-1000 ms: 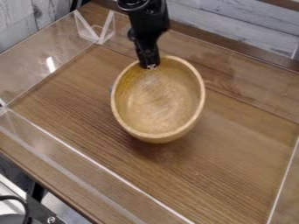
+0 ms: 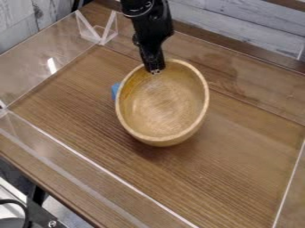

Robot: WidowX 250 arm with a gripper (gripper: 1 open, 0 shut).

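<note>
A tan oval bowl [image 2: 165, 107] rests on the wooden tray, tilted slightly, with its far rim beneath my gripper [image 2: 154, 66]. The black gripper hangs from the top at that rim; whether its fingers are closed on the rim is too small to tell. A small blue object [image 2: 116, 90] is partly hidden behind the bowl's left side.
The wooden tray floor [image 2: 238, 160] is clear to the right and front. Clear plastic walls run along the left, and a white plank wall [image 2: 251, 27] stands behind.
The bowl and gripper have shifted slightly over the last second, and more of the blue object shows now.
</note>
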